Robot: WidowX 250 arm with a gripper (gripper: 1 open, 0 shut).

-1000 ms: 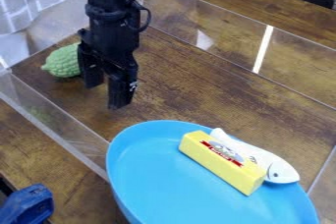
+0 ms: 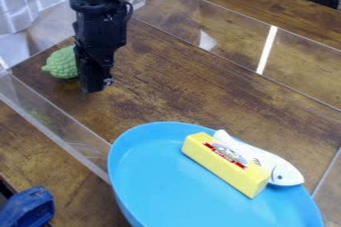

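Observation:
My black gripper (image 2: 92, 71) is low over the wooden floor at the upper left, just right of a green textured toy (image 2: 60, 64), which it partly overlaps in this view. Its fingers look close together, though they are dark and small; I cannot make out anything held between them.
A blue round tray (image 2: 200, 197) at the front holds a yellow box (image 2: 224, 163) and a white elongated object (image 2: 276, 166). A blue item (image 2: 24, 209) lies at the lower left. Clear barrier panels run along the left. The middle floor is bare.
My gripper has moved left and up in the view, toward the green toy, and sits nearer it. The toy and the tray's contents look unmoved.

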